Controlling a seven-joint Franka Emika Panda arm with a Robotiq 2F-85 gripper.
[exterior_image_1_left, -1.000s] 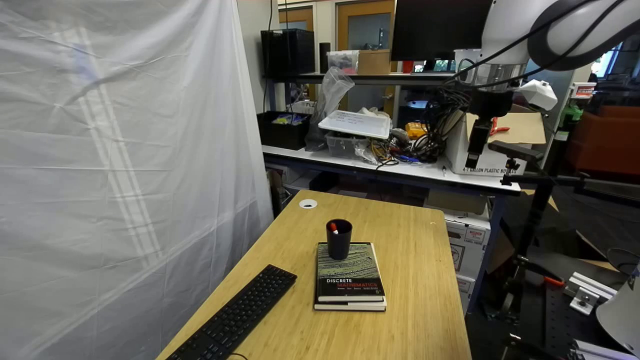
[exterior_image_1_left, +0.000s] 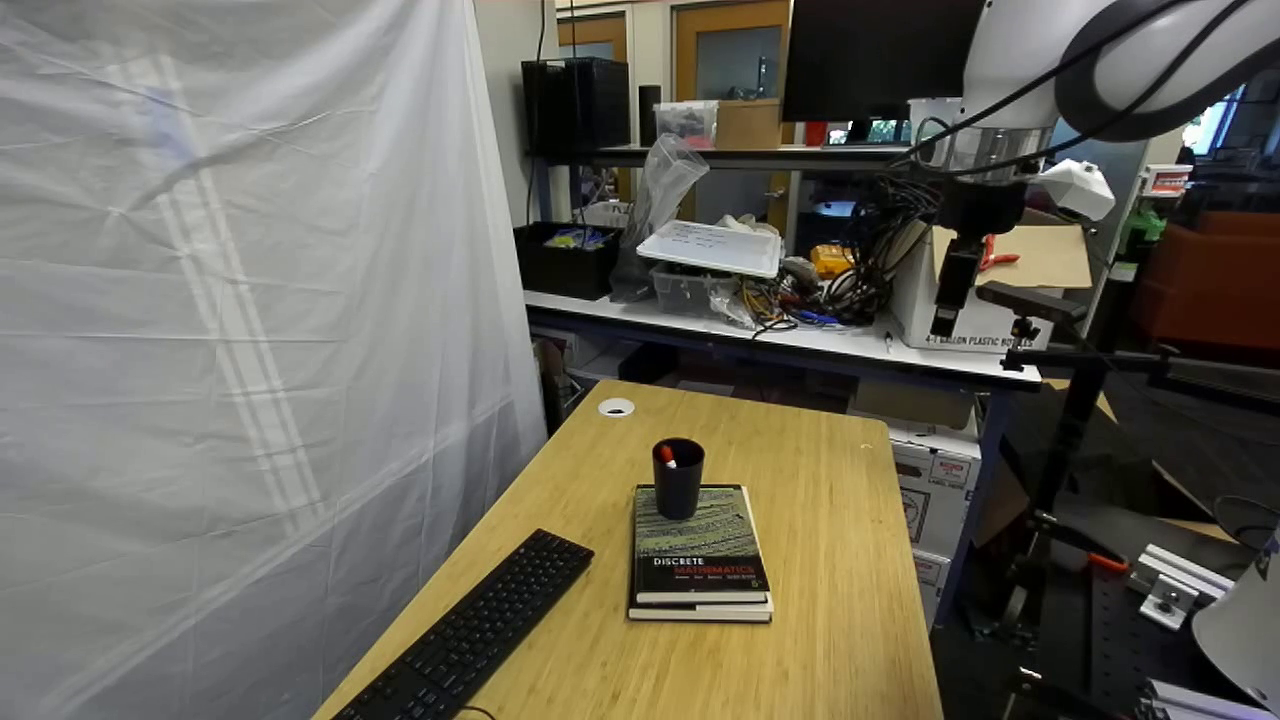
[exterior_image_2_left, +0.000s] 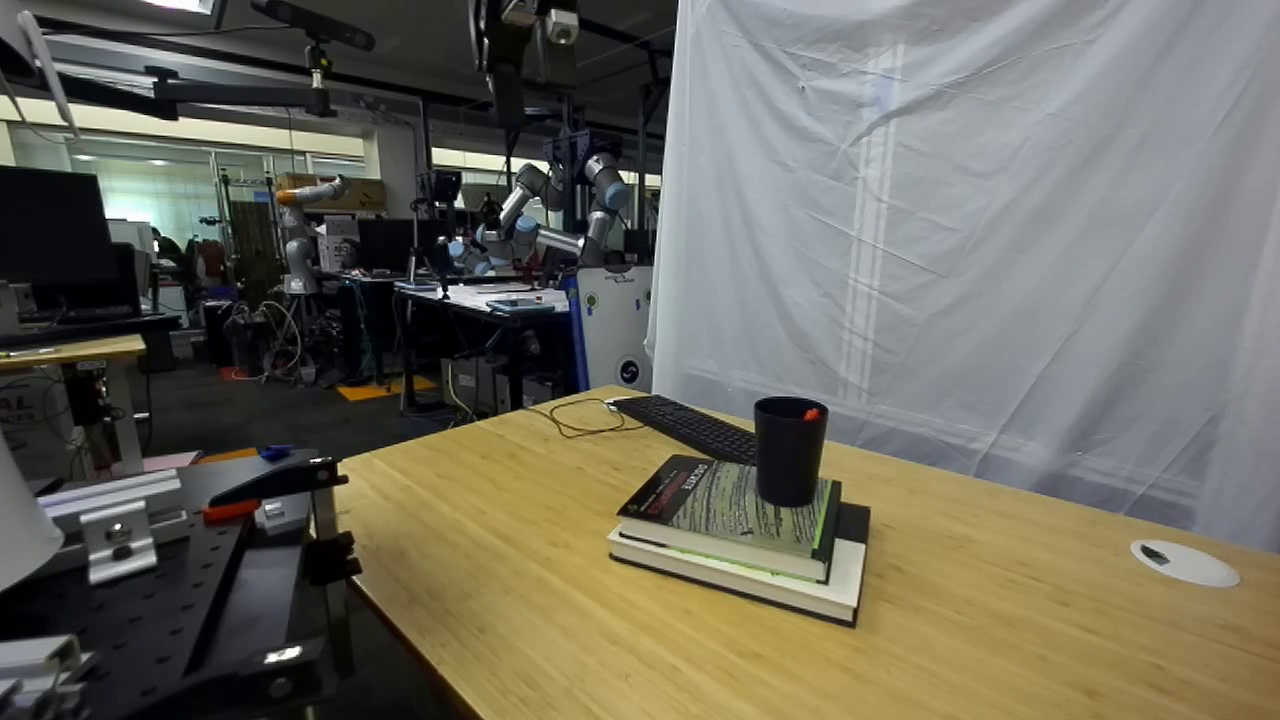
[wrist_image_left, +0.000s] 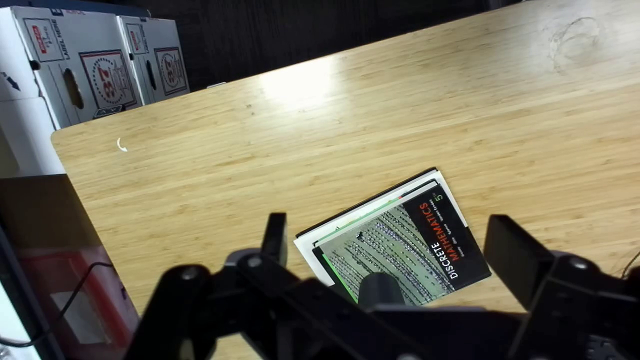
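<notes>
My gripper is open, its two black fingers wide apart with nothing between them. In exterior view 1 the gripper (exterior_image_1_left: 944, 322) hangs high at the upper right, well clear of the table. A black cup (exterior_image_1_left: 678, 482) stands upright on the far part of a two-book stack, with a red-tipped pen (exterior_image_1_left: 668, 456) inside. The upper book (exterior_image_2_left: 720, 502) is titled Discrete Mathematics; a white-paged lower book (exterior_image_2_left: 732, 588) sticks out beneath it. Most of the cup is hidden behind the gripper body in the wrist view.
A black keyboard (exterior_image_1_left: 480, 624) lies left of the books on the wooden table (exterior_image_1_left: 828, 528). Toward the far edge is a round white grommet (exterior_image_1_left: 615, 407). The table's right side is bare. A white curtain (exterior_image_1_left: 240, 360) hangs along the left.
</notes>
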